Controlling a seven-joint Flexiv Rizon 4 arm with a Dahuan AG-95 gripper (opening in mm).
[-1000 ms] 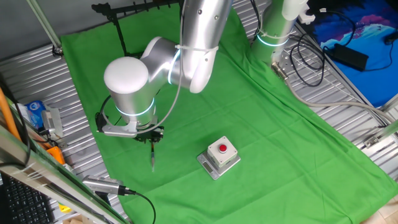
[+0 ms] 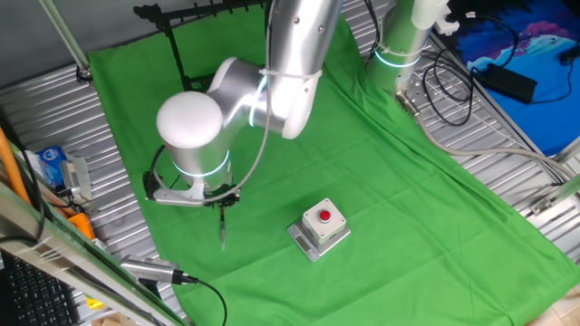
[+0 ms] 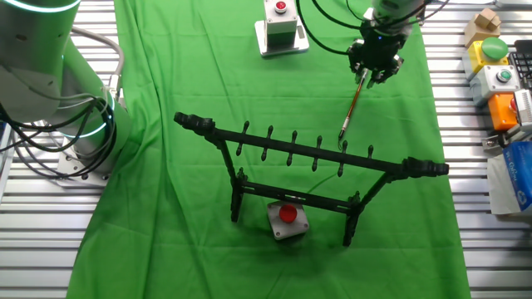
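A slim brush (image 3: 352, 108) with a reddish-brown shaft and a dark end lies on the green cloth beneath my gripper (image 3: 366, 76), which is open. From the other side, in exterior view 1, the same brush (image 2: 223, 231) lies beneath my gripper (image 2: 223, 203), on the green cloth. The gripper itself is small and partly hidden by the wrist. A black rack (image 3: 299, 149) with several short pegs along its top bar stands apart from the brush, nearer the camera in exterior view 2.
A red-button box (image 2: 323, 221) on a metal plate sits to the right of the gripper in exterior view 1. Another red-button box (image 3: 288, 218) lies by the rack. Green cloth (image 2: 408, 226) is clear on the right. Several button boxes (image 3: 497, 79) line one side.
The wrist and forearm have shifted slightly to the right in exterior view 1. The brush stays at nearly the same place beneath the gripper. The red-button box has not moved.
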